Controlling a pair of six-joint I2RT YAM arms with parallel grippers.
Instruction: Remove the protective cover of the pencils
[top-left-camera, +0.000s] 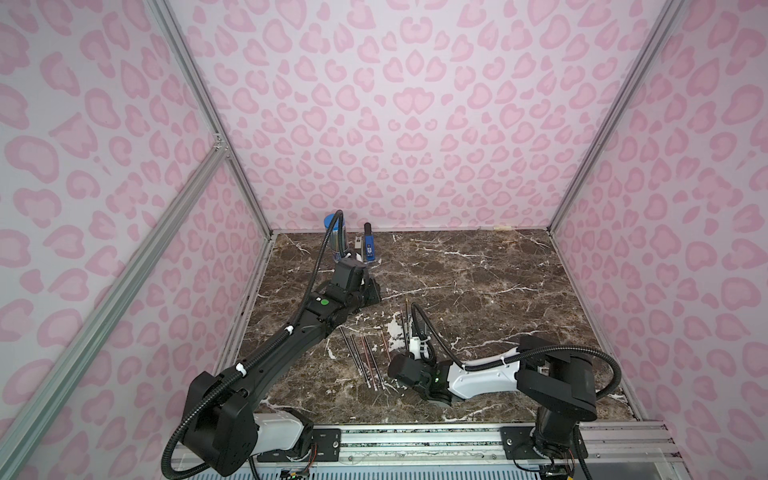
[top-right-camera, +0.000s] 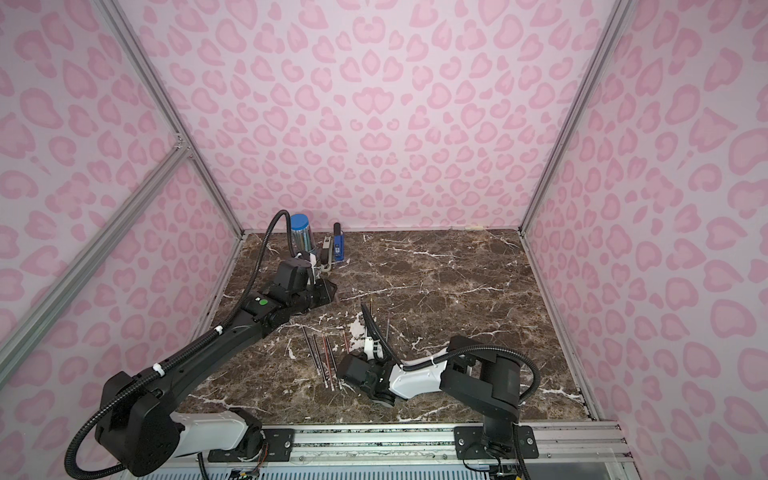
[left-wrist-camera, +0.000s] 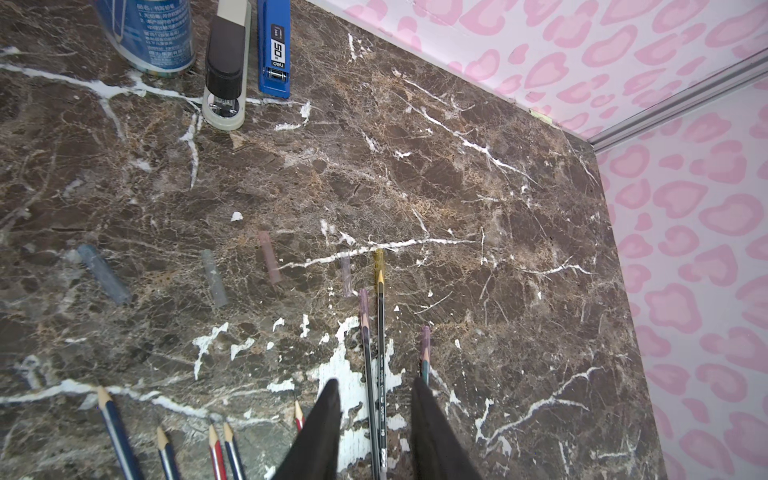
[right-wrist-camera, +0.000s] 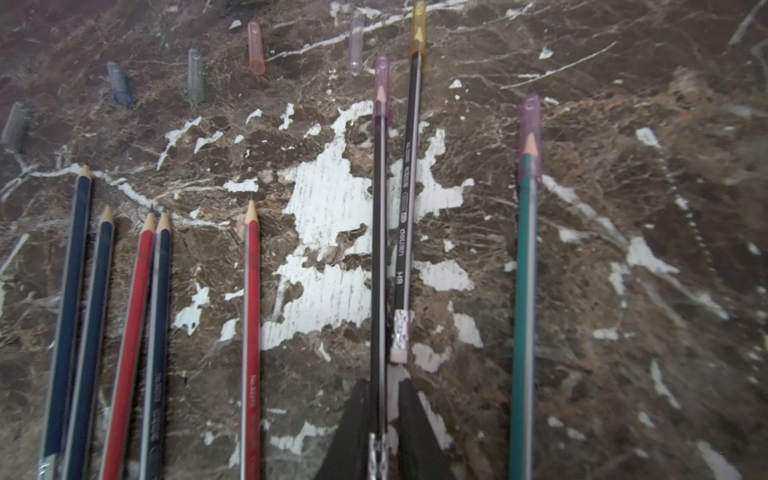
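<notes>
Several capless pencils, such as a red one, lie in a row at front left. A black pencil with a pink cap is at my right gripper, which is shut on its rear end. Beside it lie a black pencil with a yellow cap and a teal pencil with a pink cap. Loose clear caps lie beyond the row. My left gripper is above and left of the capped pencils, part open, nothing seen between its fingers.
At the back left stand a blue-lidded canister, a grey stapler and a blue stapler. The marble tabletop is otherwise clear at the back and right, bounded by patterned walls.
</notes>
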